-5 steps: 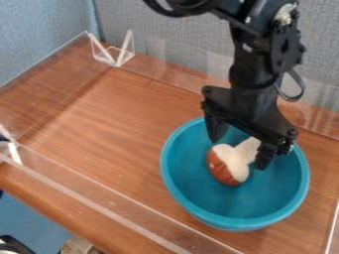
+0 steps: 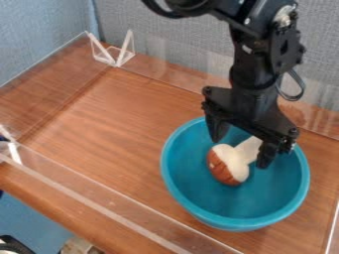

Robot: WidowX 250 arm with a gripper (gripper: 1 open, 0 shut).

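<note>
A blue bowl [image 2: 199, 193] stands on the wooden table [image 2: 93, 119] at centre right. In it lies a white and reddish-brown object [image 2: 228, 164], tilted. My black gripper [image 2: 245, 134] is open, low over the bowl around that object, with its fingers at either side of the upper part; whether they touch it is hard to tell.
A clear plastic bracket [image 2: 111, 52] stands at the back left by the grey panels. The left half of the table is clear. The table's edge runs along the lower left.
</note>
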